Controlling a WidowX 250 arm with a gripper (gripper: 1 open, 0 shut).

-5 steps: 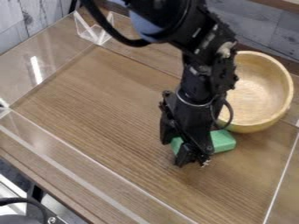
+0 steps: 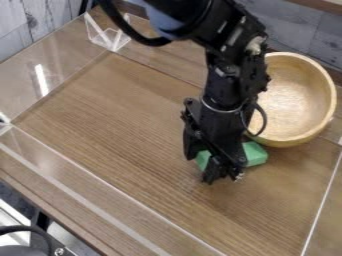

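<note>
A green object (image 2: 249,153) lies on the wooden table, right of centre, partly hidden under my black gripper (image 2: 215,160). My fingers are down at its left part and appear closed on it; the tips are partly dark and hard to make out. A tan bowl (image 2: 302,98) sits just behind it to the right.
The wooden table (image 2: 100,120) is clear to the left and in front. A clear plastic piece (image 2: 107,32) stands at the back left edge. Grey panels border the back and left, and a black cable (image 2: 27,232) runs at the lower left.
My gripper and the green object have shifted slightly back in the view over the last second, and the bowl has too.
</note>
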